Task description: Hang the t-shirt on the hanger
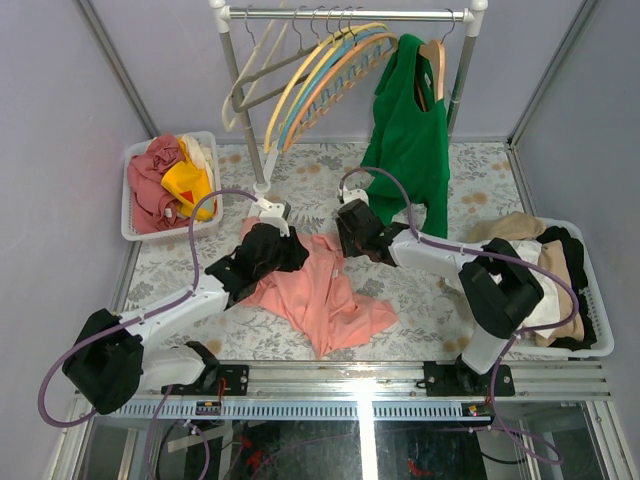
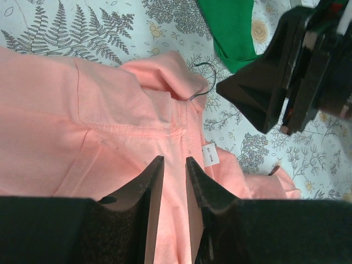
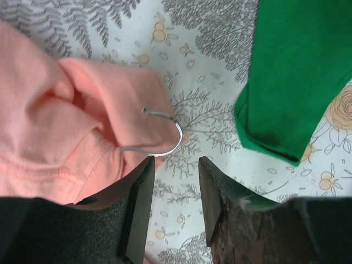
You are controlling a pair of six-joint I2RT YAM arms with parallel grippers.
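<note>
The pink t shirt (image 1: 320, 305) lies crumpled on the table between both arms. A thin metal hanger hook (image 3: 179, 135) pokes out at its neckline; the rest of that hanger is hidden by cloth. Above the shirt, near a white tag (image 2: 210, 155), my left gripper has its fingers a little apart, with no cloth visibly pinched. My right gripper is open just beside the hook, empty, over the edge of the shirt.
A green top (image 1: 415, 130) hangs on a wooden hanger at the rack's right, its hem near my right gripper. Several empty hangers (image 1: 325, 80) hang from the rail (image 1: 400, 15). Clothes baskets stand left (image 1: 130, 200) and right (image 1: 600, 330).
</note>
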